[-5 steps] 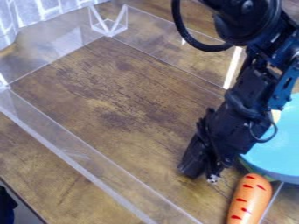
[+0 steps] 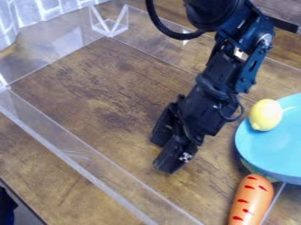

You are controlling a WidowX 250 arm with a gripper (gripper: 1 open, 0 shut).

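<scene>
My black gripper (image 2: 170, 144) is low over the wooden floor of a clear-walled enclosure, left of a blue plate (image 2: 277, 148). It is open, its fingertips near the board, and I see no object held in it. A yellow lemon-like object (image 2: 265, 115) rests on the plate's upper left. An orange toy carrot (image 2: 249, 202) with red marks lies below the plate at the lower right.
Clear plastic walls (image 2: 83, 163) border the board on the left and back, with a small clear bracket (image 2: 108, 25) at the back. The left and middle of the board (image 2: 94, 88) are bare.
My gripper and arm have moved left, away from the plate and carrot, uncovering more of the plate and the yellow object.
</scene>
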